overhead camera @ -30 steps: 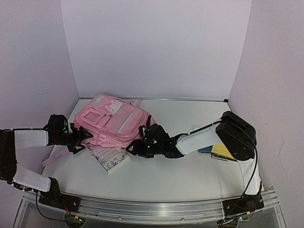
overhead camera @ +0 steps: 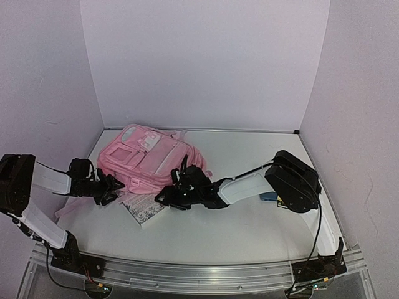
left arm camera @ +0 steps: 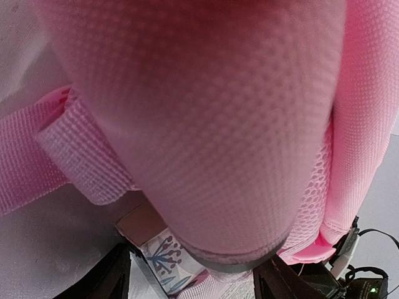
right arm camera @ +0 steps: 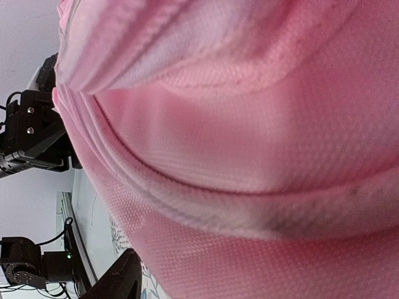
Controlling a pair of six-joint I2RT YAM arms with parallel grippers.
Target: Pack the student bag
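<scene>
A pink student bag (overhead camera: 146, 156) lies on the table at the left, its lower edge toward the front. A white book with a leaf pattern (overhead camera: 146, 212) lies against that edge, its rear part hidden by the bag. At the bag's front left corner is my left gripper (overhead camera: 112, 191); in the left wrist view its fingers (left arm camera: 112, 277) stand wide apart, with bag fabric and the book's corner seen between them. My right gripper (overhead camera: 167, 199) is at the bag's front right edge, beside the book. Pink fabric fills the right wrist view, leaving one finger (right arm camera: 123, 280) visible.
A blue book (overhead camera: 269, 196) lies at the right, partly covered by the right arm, with a bit of a yellow item (overhead camera: 280, 203) beside it. A loose pink strap (overhead camera: 73, 206) lies at the left. The front middle of the table (overhead camera: 206, 237) is clear.
My right gripper has moved left, to the bag's edge and the book. The left gripper has shifted slightly right and down. Bag and book look unmoved.
</scene>
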